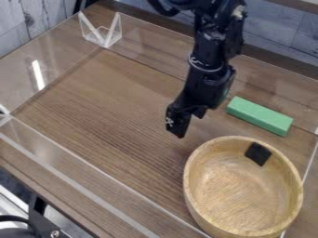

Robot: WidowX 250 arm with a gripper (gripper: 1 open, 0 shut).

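My gripper (pixel 189 113) hangs low over the wooden table (pixel 87 121) in the centre of the view, open, its fingers angled down and to the left. A green block (pixel 258 115) lies to its right. Below and to the right, a round tan bowl (pixel 243 204) holds a small black block (pixel 258 152) by its upper right wall.
A clear plastic object (pixel 102 30) sits at the back left. The left and middle of the table are bare. The table's left edge runs along the lower left, with dark items beyond it.
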